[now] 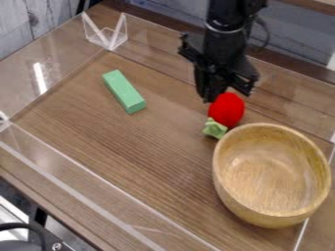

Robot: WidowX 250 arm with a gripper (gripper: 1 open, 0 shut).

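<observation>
My gripper (pixel 207 92) is low over the table, just above and left of a red object (pixel 225 109) that has a small green piece (pixel 215 128) at its lower end. I cannot tell whether the fingers touch the red object or how far apart they stand. A green block (pixel 124 90) lies to the left. A large tan bowl (pixel 265 201) sits at the lower right.
A clear plastic holder (pixel 105 29) stands at the back left. The wooden table (pixel 118 167) is bare at the centre left and front. Dark cables show at the lower left corner.
</observation>
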